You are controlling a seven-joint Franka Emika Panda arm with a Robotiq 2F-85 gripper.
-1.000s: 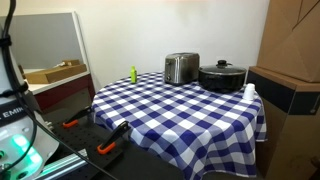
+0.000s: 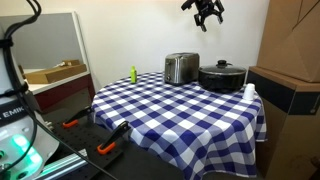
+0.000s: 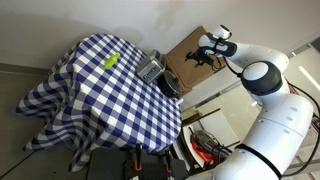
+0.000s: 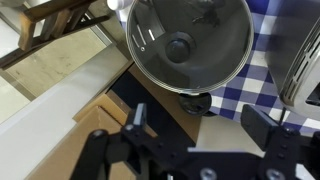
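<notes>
My gripper (image 2: pixel 207 20) hangs high near the top edge in exterior view 1, above the black pot (image 2: pixel 222 78) and the toaster. Its fingers stand wide apart with nothing between them. In the wrist view the pot's glass lid (image 4: pixel 215 70) with its dark knob (image 4: pixel 180 47) lies below and ahead of the open gripper. The steel toaster (image 4: pixel 305 70) is at the right there, beside the pot. A green bottle (image 2: pixel 133 74) stands farther left on the checked tablecloth (image 2: pixel 165 110). At the table's right edge is a white cup (image 2: pixel 249 92).
Large cardboard boxes (image 2: pixel 287 115) stand close to the table's right side, just past the pot. Another box (image 2: pixel 55 73) lies at the far left. The front and middle of the tablecloth are clear.
One second ago no gripper showed in exterior view 1. It has come down into view from the top, above the toaster and pot. Things on the table have not moved.
</notes>
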